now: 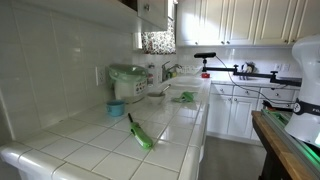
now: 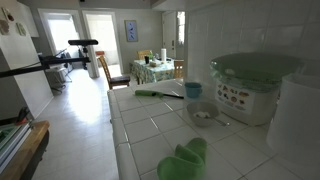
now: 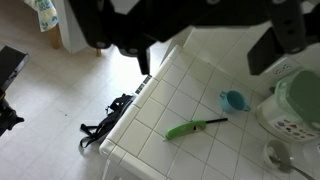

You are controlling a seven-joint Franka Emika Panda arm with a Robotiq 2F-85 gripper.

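A green-handled tool with a thin dark shaft, perhaps a lighter (image 3: pixel 185 130), lies on the white tiled counter (image 3: pixel 150 150). In exterior view 1 the same green tool (image 1: pixel 140 134) rests near the counter's front. A small blue cup (image 3: pixel 234 101) stands just beyond the shaft's tip in the wrist view. My gripper hangs above the counter, its dark fingers (image 3: pixel 128 30) wide apart. It is open, with nothing visible between them. Neither exterior view clearly shows the gripper.
A white basket with a green top (image 1: pixel 128 82) stands against the wall. Beside it are a metal bowl (image 2: pixel 203 113) with a utensil and a green cloth (image 2: pixel 184 161). Past the counter edge lies the floor, with a black strap or cable bundle (image 3: pixel 105 122).
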